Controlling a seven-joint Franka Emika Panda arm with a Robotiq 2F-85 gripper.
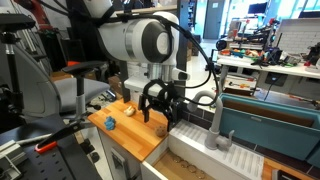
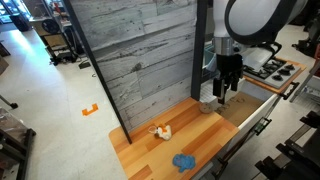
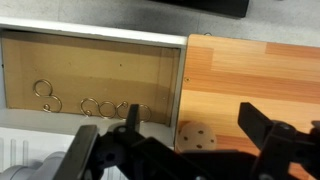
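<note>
My gripper is held over the wooden counter, close to the side of a pulled-out drawer. Its two dark fingers are spread wide in the wrist view, so the gripper is open with nothing between the fingertips. A round tan piece with small holes appears below, between the fingers, on the wood beside the drawer's white edge. From the other side, the gripper hangs near a small tan and white object.
Several thin metal rings or hooks lie in the drawer. A blue item and a white-orange one rest on the wood. A grey tap and a teal-sided trough stand beyond.
</note>
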